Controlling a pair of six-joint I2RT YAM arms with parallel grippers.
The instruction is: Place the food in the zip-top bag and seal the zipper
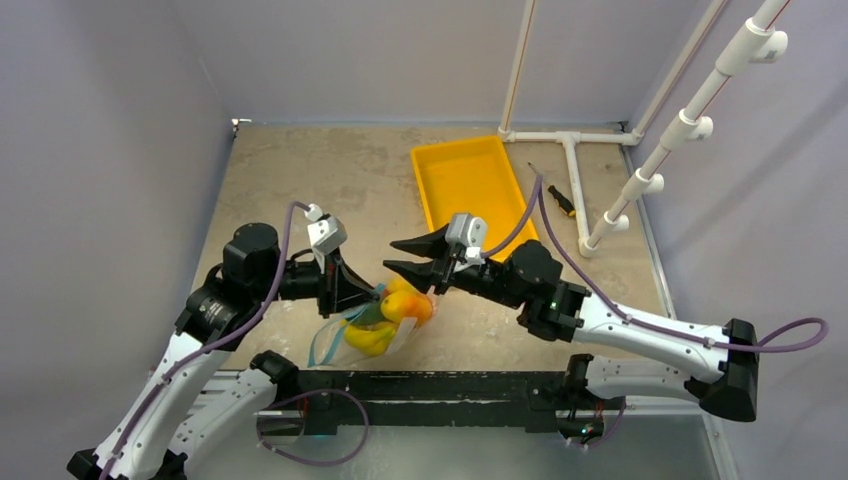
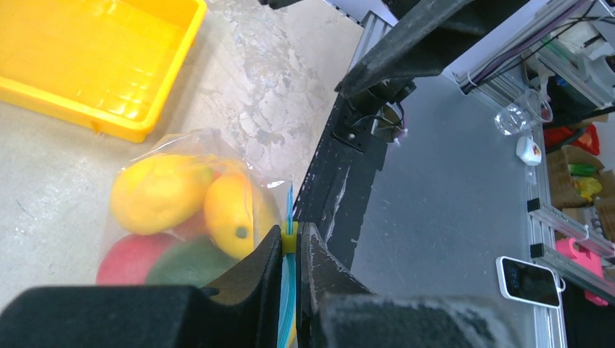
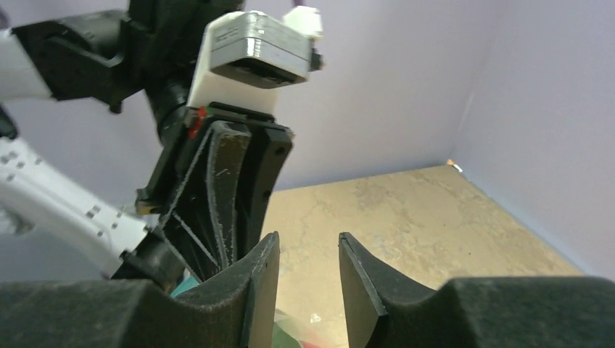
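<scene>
A clear zip top bag (image 2: 265, 190) with a blue zipper strip (image 2: 287, 279) hangs from my left gripper, which is shut on the strip. Inside the bag are yellow fruit (image 2: 161, 194), a red piece (image 2: 133, 259) and a green piece (image 2: 190, 259); from the top, a yellow bunch (image 1: 368, 338) and an orange piece (image 1: 423, 308) show as well. Just right of the left fingers and over the bag's right side, my right gripper (image 1: 388, 254) has its fingers spread. Nothing sits between them in the right wrist view.
An empty yellow tray (image 1: 464, 182) lies behind the right arm. To its right are a screwdriver (image 1: 562, 200) and a white pipe frame (image 1: 575, 190). Bare table (image 1: 330, 170) stretches across the back left.
</scene>
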